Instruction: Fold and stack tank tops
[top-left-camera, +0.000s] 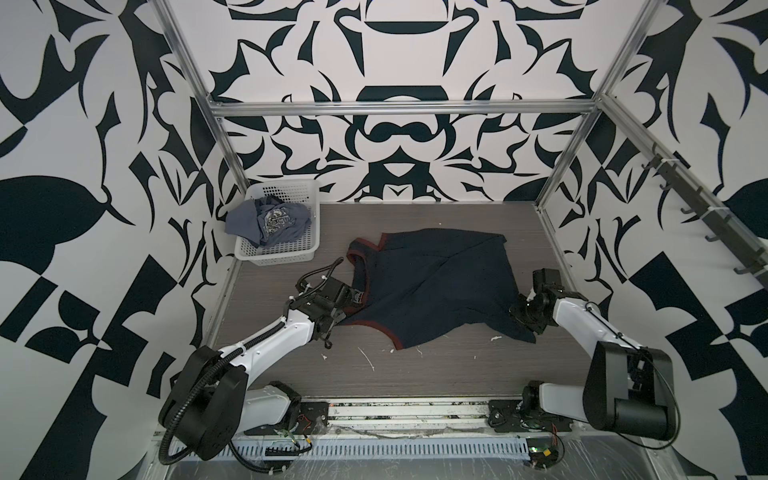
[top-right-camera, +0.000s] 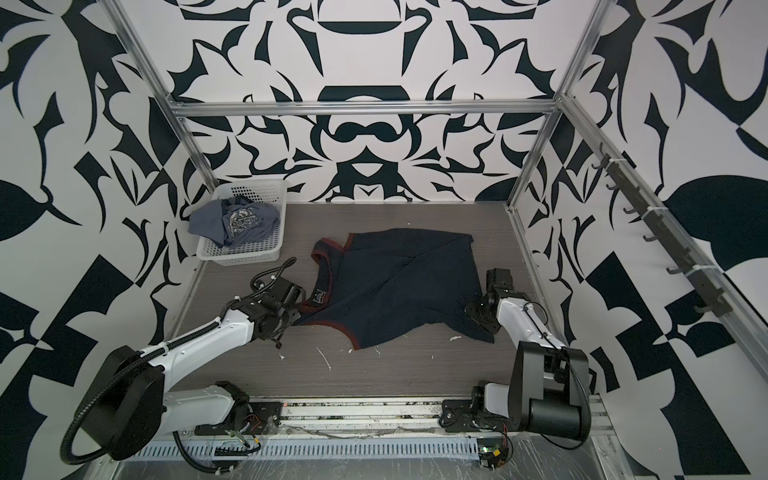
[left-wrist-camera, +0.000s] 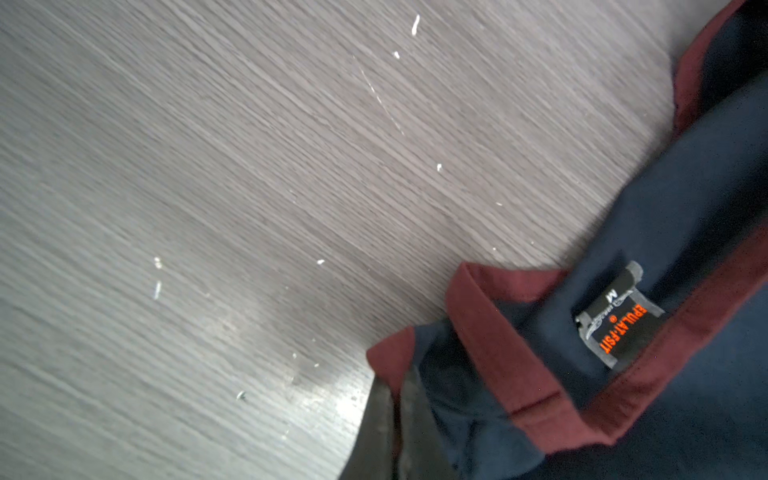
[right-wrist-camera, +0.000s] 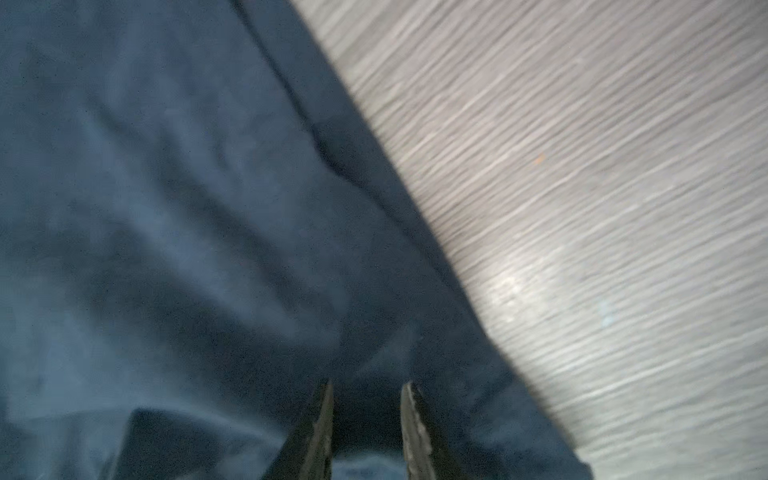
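Observation:
A dark navy tank top (top-left-camera: 432, 280) with maroon trim lies spread and creased on the table, neckline to the left, hem to the right. My left gripper is shut on the maroon-edged fabric at its left end, near a size label (left-wrist-camera: 620, 320). My right gripper is down at the lower right hem area, its fingertips over navy cloth, a gap between them. Whether that cloth is caught between them is hard to tell in the right wrist view.
A white mesh basket (top-left-camera: 274, 256) holding blue-grey garments (top-left-camera: 256, 220) stands at the back left. Bare table (top-left-camera: 384, 372) surrounds the tank top, widest along the front. Patterned walls enclose three sides.

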